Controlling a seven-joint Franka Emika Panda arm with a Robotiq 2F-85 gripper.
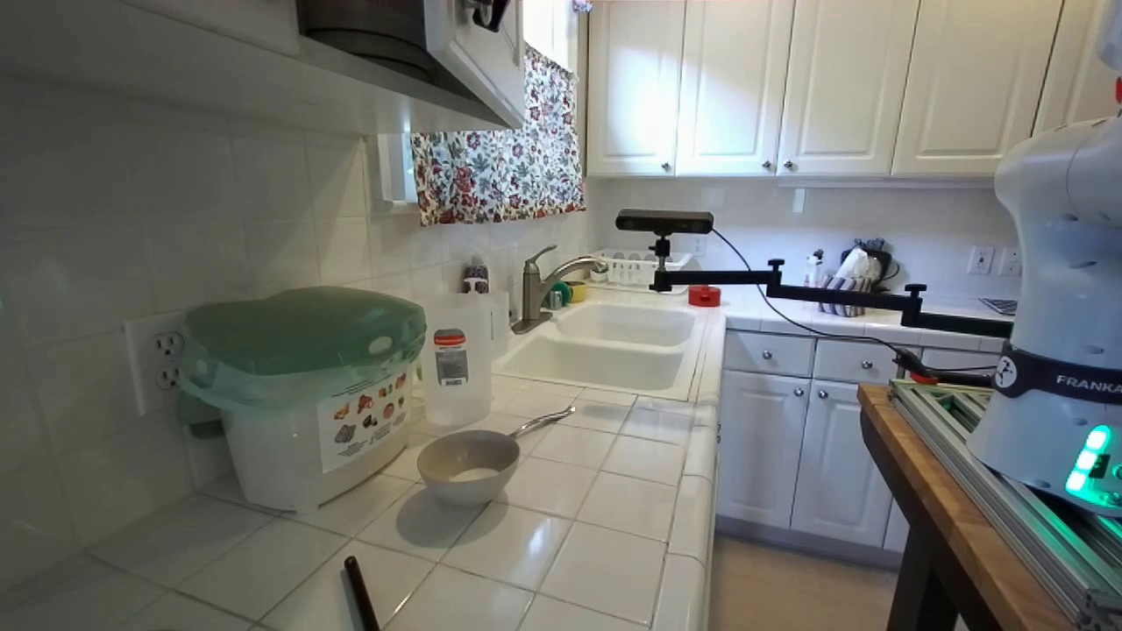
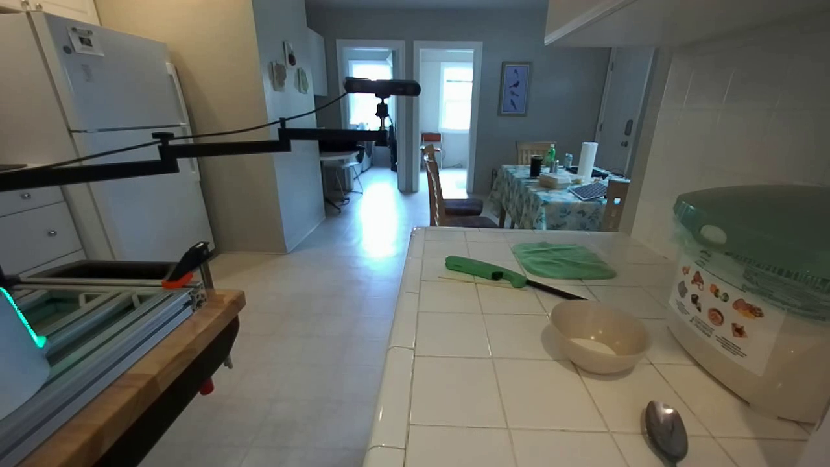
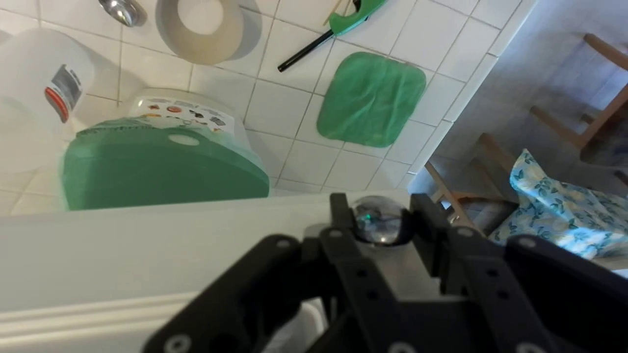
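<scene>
In the wrist view, a round shiny metal knob sits between the black fingertips of my gripper, which is shut on it. The white cabinet door stands swung out at the upper left of exterior view 1. Beside it the cabinet is open, and a dark round item shows inside. Only a small dark part of the gripper appears there, at the top edge by the door. Exterior view 2 does not show the gripper.
Below, the tiled counter bears a green-lidded bin, a clear jug, a beige bowl, a spoon, a green lighter and a green cloth. A camera on a black arm extends near the sink.
</scene>
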